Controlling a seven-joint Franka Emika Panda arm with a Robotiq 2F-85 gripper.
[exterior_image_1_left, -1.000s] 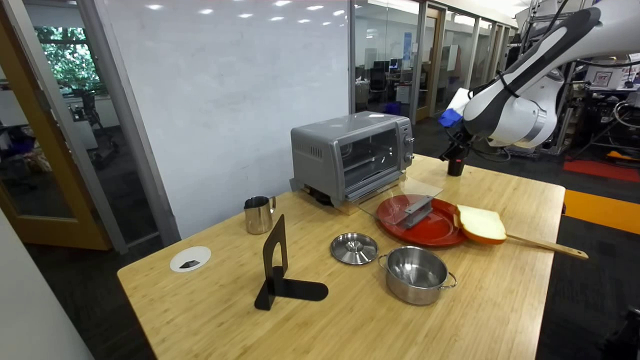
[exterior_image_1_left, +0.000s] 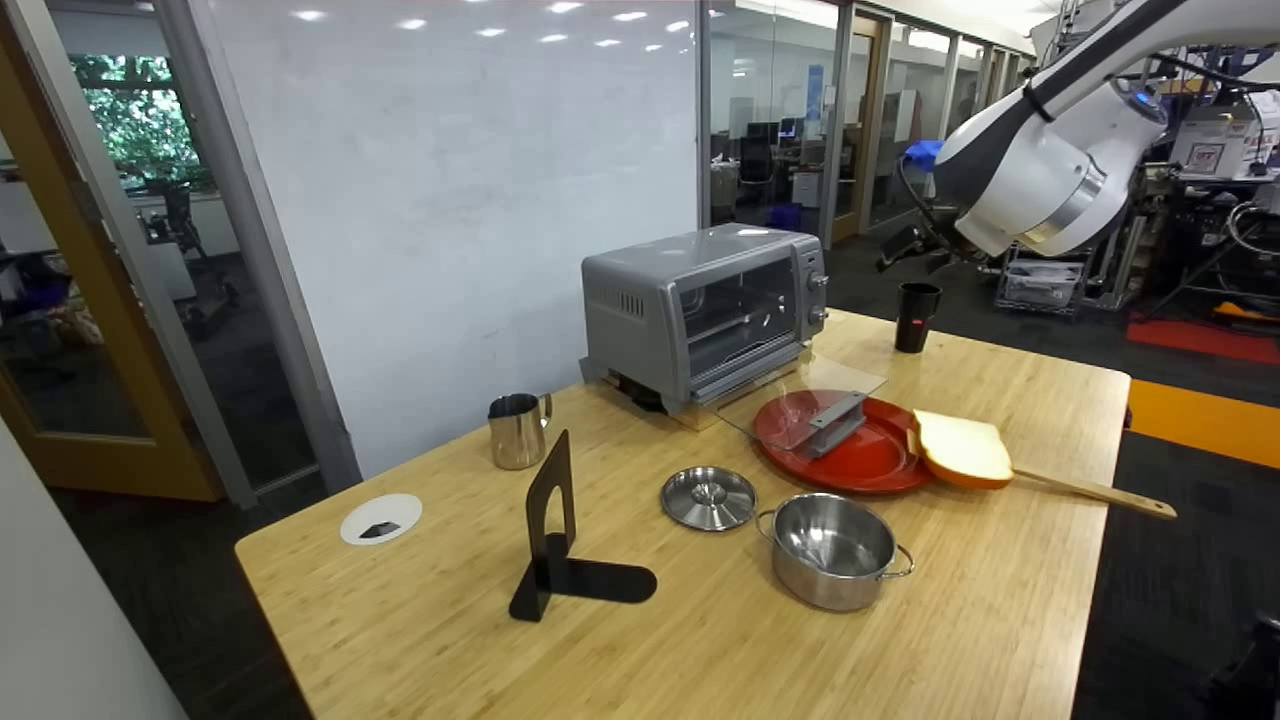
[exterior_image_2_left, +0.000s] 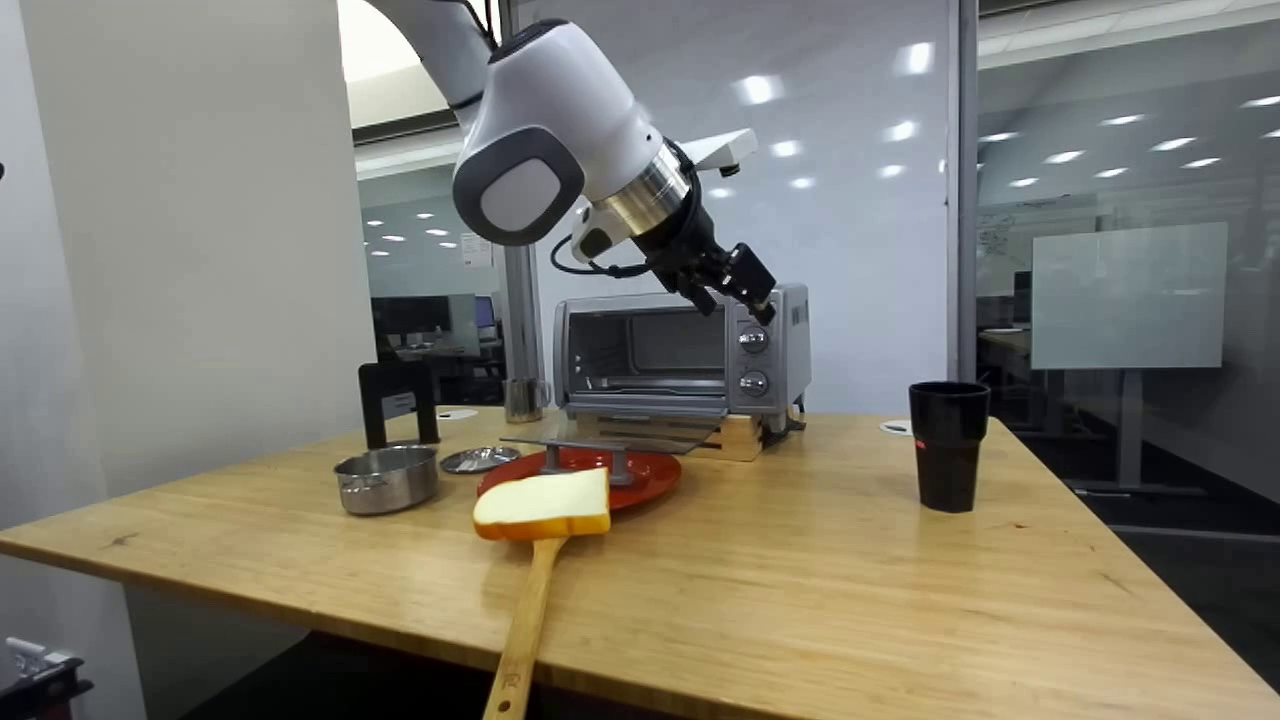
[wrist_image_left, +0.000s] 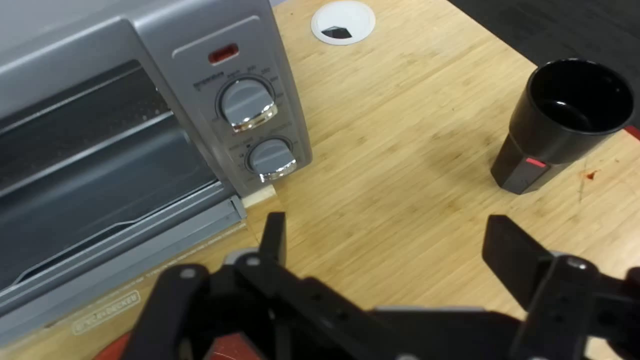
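My gripper is open above the table, its two black fingers wide apart and only bare wood showing between them. In the second exterior view the gripper (exterior_image_2_left: 738, 306) hangs in front of the right side of the grey toaster oven (exterior_image_2_left: 786, 348). The oven's two knobs (wrist_image_left: 247, 102) face me in the wrist view, and its glass door is lowered. A slice of toy bread (exterior_image_2_left: 546, 504) rests on a wooden spatula (exterior_image_2_left: 528, 624) at the edge of the red plate (exterior_image_1_left: 882, 474). To the right stands a black cup (wrist_image_left: 558, 120), upright and apart from my fingers.
A steel pot (exterior_image_1_left: 828, 552), its lid (exterior_image_1_left: 708, 498), a metal pitcher (exterior_image_1_left: 517, 432) and a black bookend (exterior_image_1_left: 552, 528) stand on the left side. The glass door (exterior_image_2_left: 624, 432) juts out over the plate. Table space between oven and cup is clear.
The arm has lifted and drawn back from beside the black cup, which is now fully visible in the first exterior view. The objects on the table have not moved.
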